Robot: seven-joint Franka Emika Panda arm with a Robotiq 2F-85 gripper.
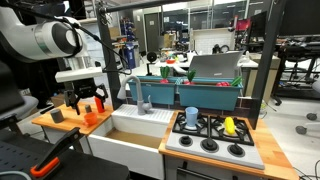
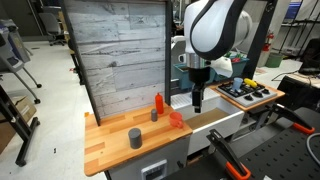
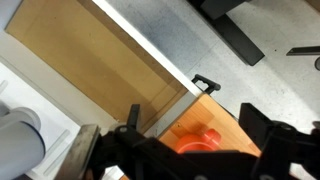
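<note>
My gripper is open, its dark fingers spread along the bottom of the wrist view with nothing gripped. Below and between them shows an orange-red mug (image 3: 204, 142) on the wooden counter, partly covered by the gripper. In exterior view 2 the same mug rests near the counter's edge, and the gripper (image 2: 197, 108) hangs to its right. A red bottle (image 2: 159, 103) stands upright behind it. A grey cup (image 2: 135, 138) and a smaller dark cup (image 2: 154, 115) sit on the same counter.
Beside the counter lies an empty white-walled basin with a brown floor (image 1: 135, 138), a tap (image 1: 143, 95) behind it. Farther right, a stove (image 1: 212, 135) carries a blue cup (image 1: 192, 116) and a yellow object (image 1: 230, 127). A teal shelf (image 1: 200, 94) stands at the back.
</note>
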